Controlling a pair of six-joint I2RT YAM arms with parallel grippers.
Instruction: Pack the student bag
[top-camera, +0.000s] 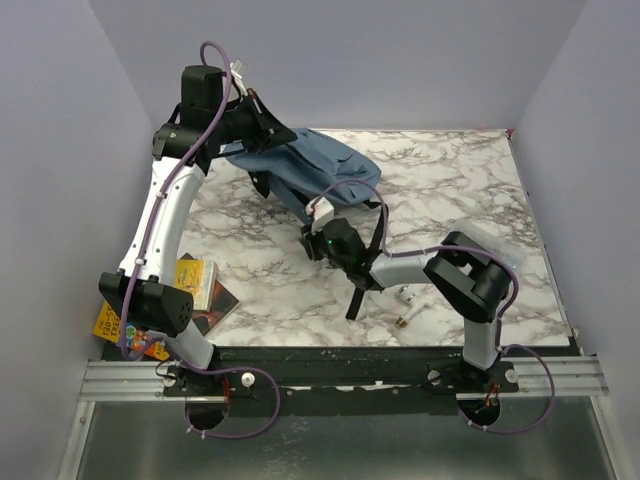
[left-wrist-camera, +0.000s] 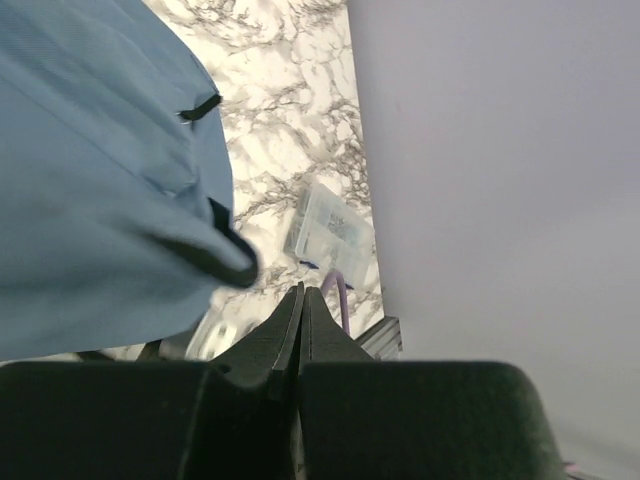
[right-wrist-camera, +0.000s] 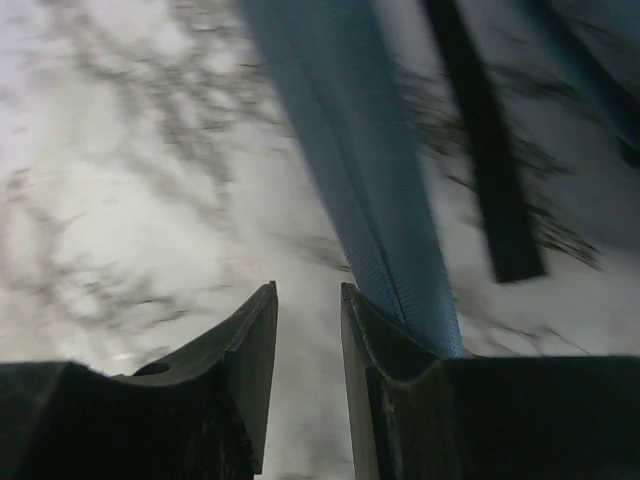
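Observation:
The blue bag lies sprawled across the back middle of the table, also filling the left of the left wrist view. My left gripper is high over the bag's left end, shut, with nothing visible between its fingertips. My right gripper is low at the middle, slightly open beside a blue strap, which runs up toward the bag; its fingertips are close to the marble. A black strap lies alongside.
Books and folders lie at the front left. A clear case sits at the right, and small white items lie at the front right. Marble is clear at the back right.

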